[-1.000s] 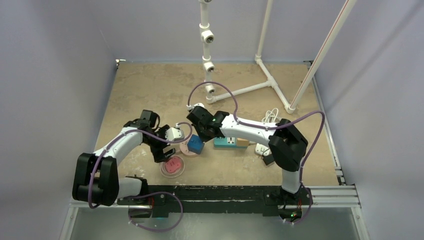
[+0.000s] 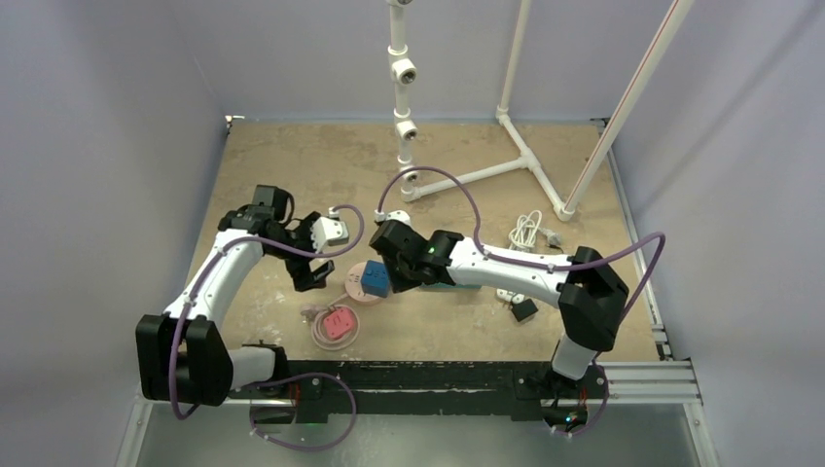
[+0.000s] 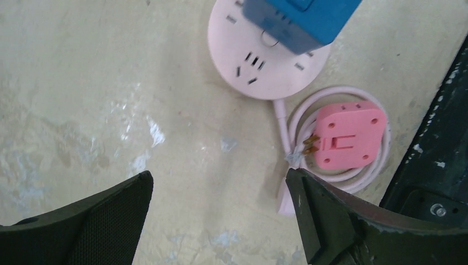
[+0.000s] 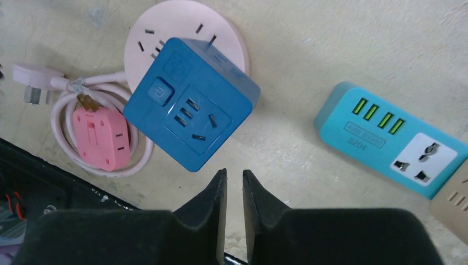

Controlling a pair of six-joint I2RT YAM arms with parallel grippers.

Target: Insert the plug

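Observation:
A blue cube socket [image 4: 182, 110] rests on a round pale-pink socket [image 4: 138, 61]. Beside them a coiled pink cable [image 3: 375, 171] surrounds a pink plug adapter [image 3: 347, 135], with a pale plug [image 4: 38, 74] at the cable's end. My left gripper is open above bare table, left of these, with nothing between its fingers. My right gripper is over the table by the blue cube's near corner, its narrow fingertips slightly parted and empty.
A turquoise power strip [image 4: 353, 127] and a beige block [image 4: 452, 204] lie to the right. A white cable [image 2: 525, 229] and white pipe frame [image 2: 467, 175] stand farther back. The back-left table is clear.
My left arm has risen and drawn back from the sockets. My right arm has shifted slightly right and toward the front.

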